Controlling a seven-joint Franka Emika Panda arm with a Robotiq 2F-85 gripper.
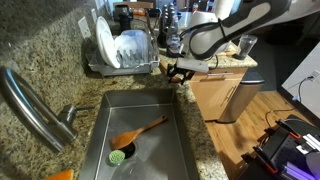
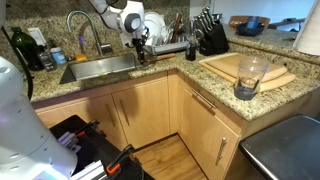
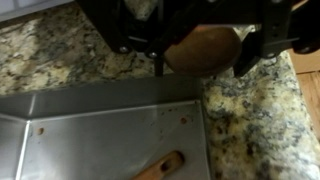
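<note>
My gripper is shut on a brown, rounded wooden item, seen between the dark fingers in the wrist view; the rest of the item is hidden. In exterior view 1 the gripper hovers over the counter by the sink's far right corner. Exterior view 2 shows the gripper small, beyond the near counter. A wooden spatula lies in the steel sink, well apart from the gripper; the end of its handle shows in the wrist view.
A dish rack with white plates stands behind the sink. The faucet arches in from the left. A green round scrubber lies in the sink. Cutting boards and a glass occupy the near counter.
</note>
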